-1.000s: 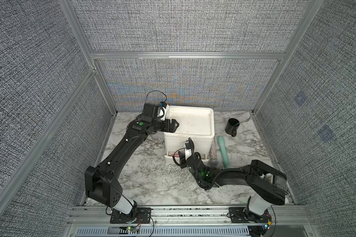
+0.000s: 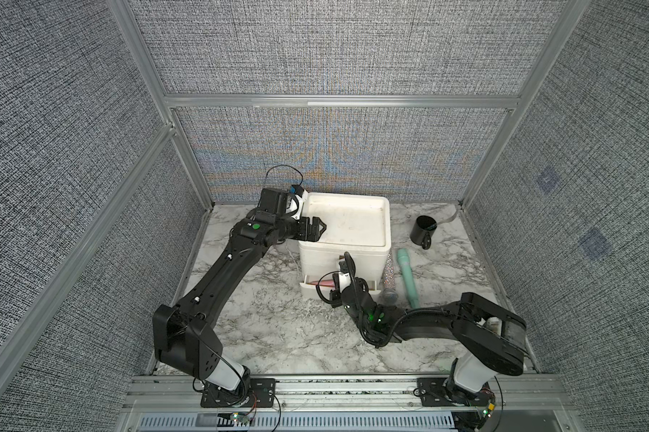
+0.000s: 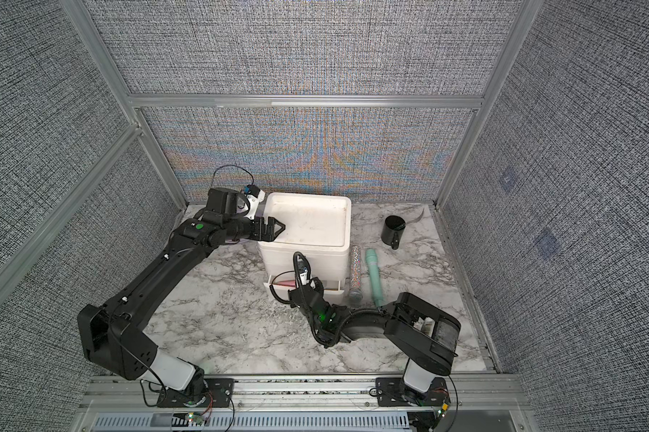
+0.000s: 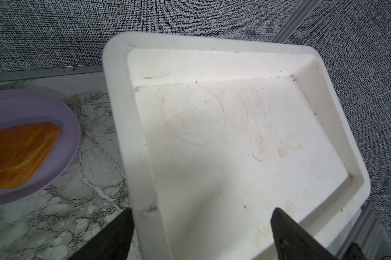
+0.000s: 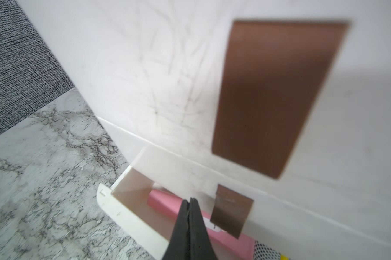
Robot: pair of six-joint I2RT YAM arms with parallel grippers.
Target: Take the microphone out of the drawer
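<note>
A pink microphone (image 5: 164, 202) lies in the partly pulled-out bottom drawer (image 5: 130, 218) of the white drawer box (image 2: 342, 257). In the right wrist view my right gripper is shut, with nothing visible between its fingers. Its tips overlap the microphone in that view; whether they touch it is unclear. The top left view shows a bit of the microphone (image 2: 323, 283) left of the right wrist. My left gripper is open at the left side of the box top, its fingers on either side of the left rim (image 4: 145, 203).
Right of the box lie a glittery microphone (image 2: 389, 277) and a teal microphone (image 2: 406, 277), with a black mug (image 2: 424, 232) behind. A purple plate (image 4: 69, 134) with bread is left of the box. The table's front left is clear.
My right gripper has shifted slightly at the drawer, and more of the pink microphone shows than a second ago. The left arm and the box look unmoved.
</note>
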